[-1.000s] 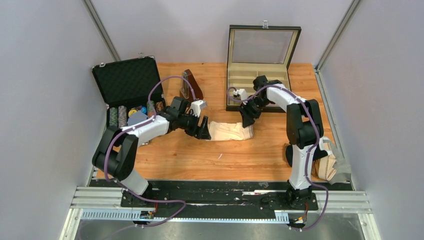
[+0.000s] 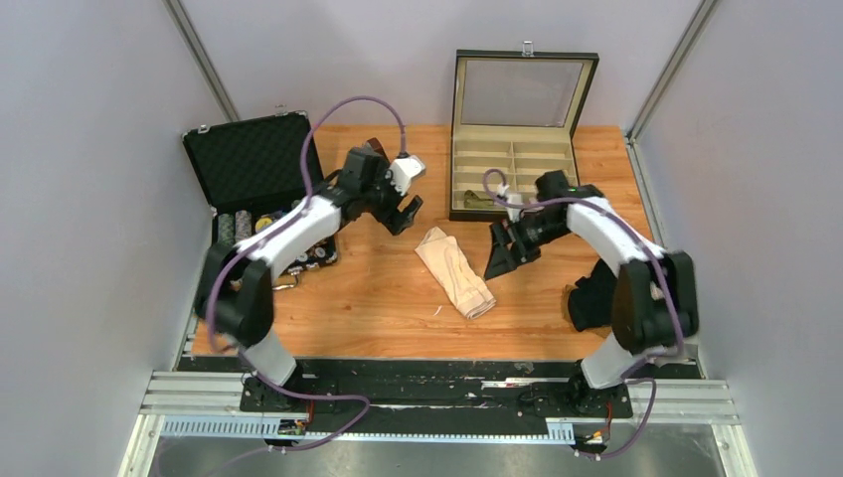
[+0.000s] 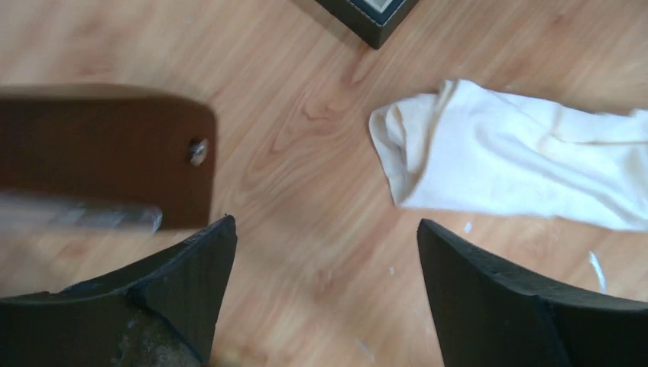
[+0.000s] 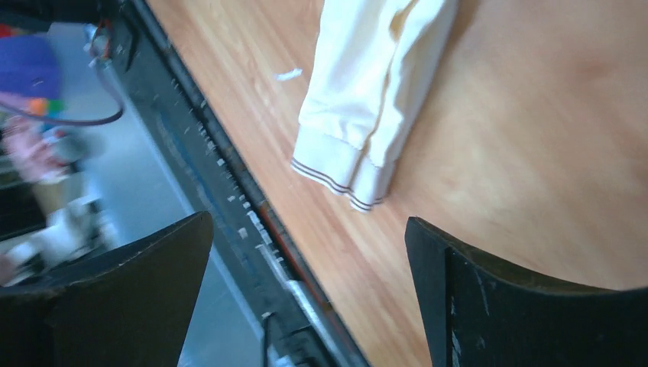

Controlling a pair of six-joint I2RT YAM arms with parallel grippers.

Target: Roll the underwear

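Observation:
The cream underwear (image 2: 454, 273) lies folded into a long strip on the middle of the table, slanting from back left to front right; both wrist views show it as white cloth, with a striped band at one end in the right wrist view. My left gripper (image 2: 406, 214) is open above and behind the cloth's left end, empty. My right gripper (image 2: 502, 248) is open just right of the cloth, raised over the table, with nothing between its fingers.
An open compartment box (image 2: 512, 159) stands at the back, an open black case (image 2: 249, 159) at the left. A dark cloth pile (image 2: 594, 298) lies at the right. The table's front centre (image 2: 378, 328) is clear.
The underwear has turned, its right end swinging toward the front. My left gripper has moved up toward the back; my right one has moved away from the cloth's right end.

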